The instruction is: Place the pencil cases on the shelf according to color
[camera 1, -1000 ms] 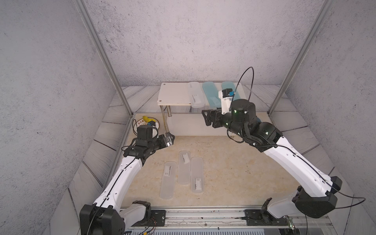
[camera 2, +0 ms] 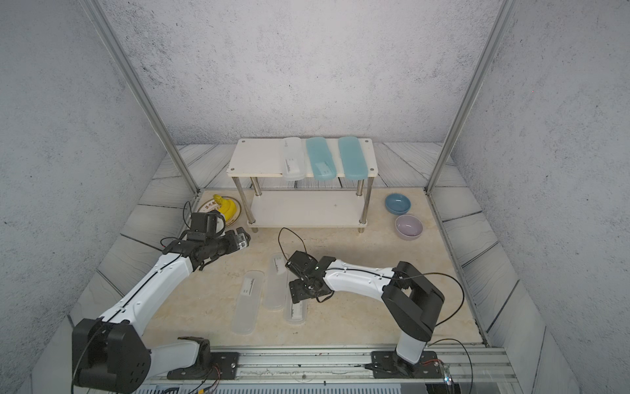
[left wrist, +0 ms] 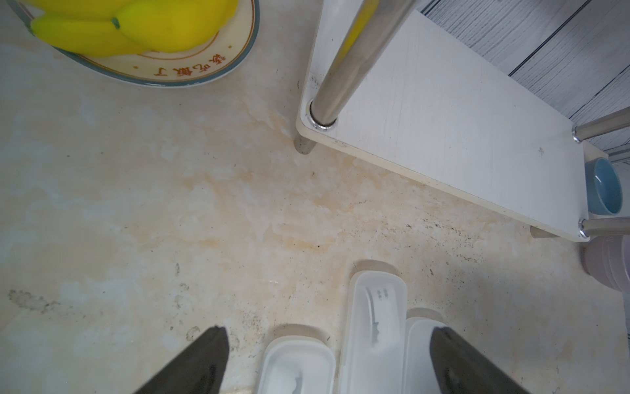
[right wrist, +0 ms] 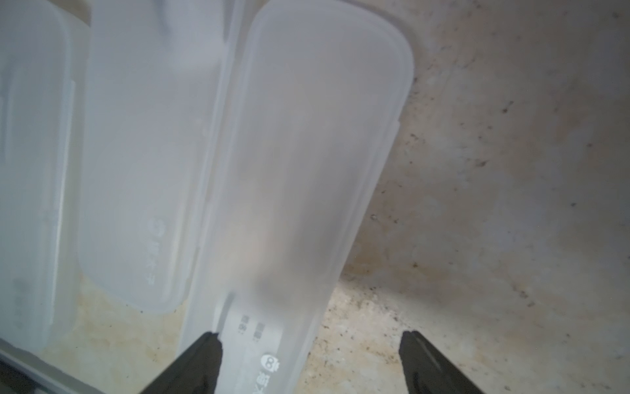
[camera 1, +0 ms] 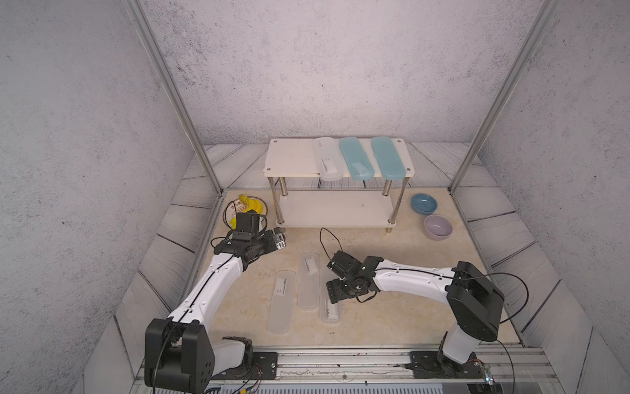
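Three translucent white pencil cases lie side by side on the table: the left case, the middle case and the right case. On the upper shelf board rest a white case and two blue cases, one in the middle and one at the right end. My right gripper stands open above the right table case, which lies nearer its left finger; nothing is between its fingers. Off to the left, my left gripper hangs open and empty over the table.
A plate of yellow bananas stands left of the shelf. At its right are a blue bowl and a purple bowl. The lower shelf board is bare, as is the upper board's left end.
From in front of the shelf, my right arm has swung down and toward the front, over the right table case. My left arm has shifted only slightly. The cases have not visibly moved.
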